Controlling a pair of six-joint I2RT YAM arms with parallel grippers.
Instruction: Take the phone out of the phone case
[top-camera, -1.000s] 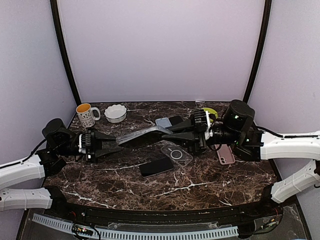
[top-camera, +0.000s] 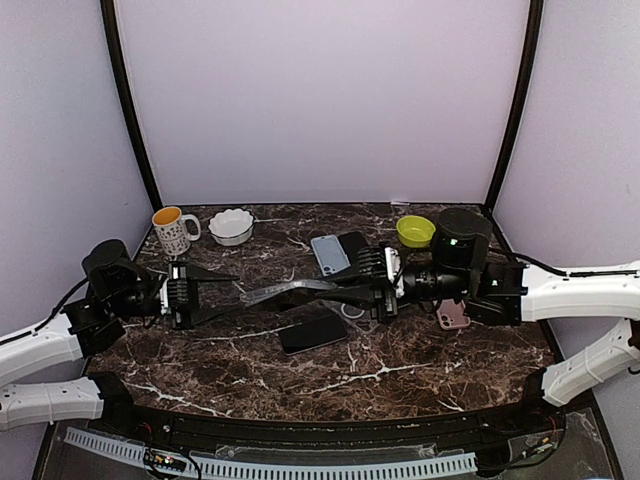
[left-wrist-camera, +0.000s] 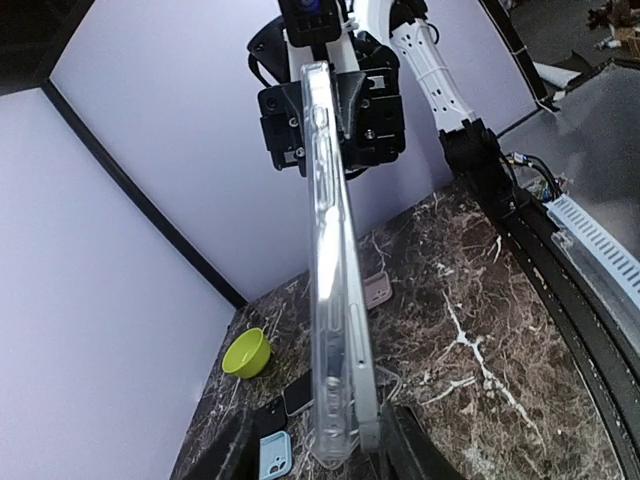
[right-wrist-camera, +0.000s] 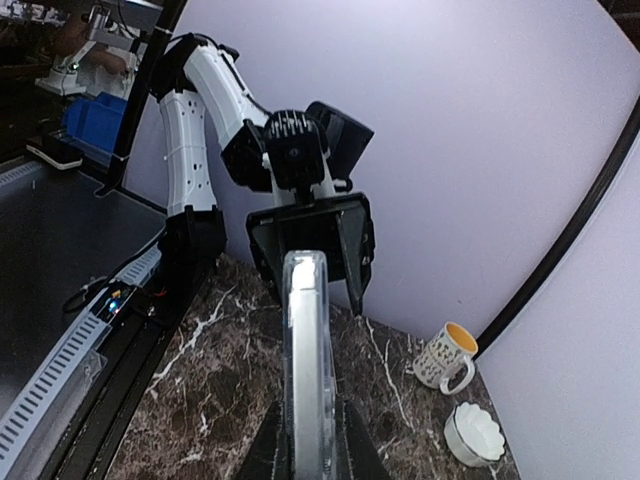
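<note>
A phone in a clear case (top-camera: 290, 290) is held in the air between the arms by my right gripper (top-camera: 345, 292), shut on its right end. Seen edge-on, the cased phone (left-wrist-camera: 335, 260) (right-wrist-camera: 308, 350) shows a clear rim beside a silver edge; whether they are separated I cannot tell. My left gripper (top-camera: 220, 295) faces its left end, open, with its fingers around that end; in the left wrist view its fingertips flank the lower end.
On the marble table (top-camera: 250, 380) lie a black phone (top-camera: 312, 334), a blue phone (top-camera: 330, 255), a clear case and a pink phone (top-camera: 452, 315). A mug (top-camera: 173, 235), white bowl (top-camera: 231, 230) and green bowl (top-camera: 415, 230) stand behind. The front is clear.
My right gripper and the cased phone have moved lower in the top view, uncovering more of the green bowl and blue phone. The left gripper's fingers appear wider apart.
</note>
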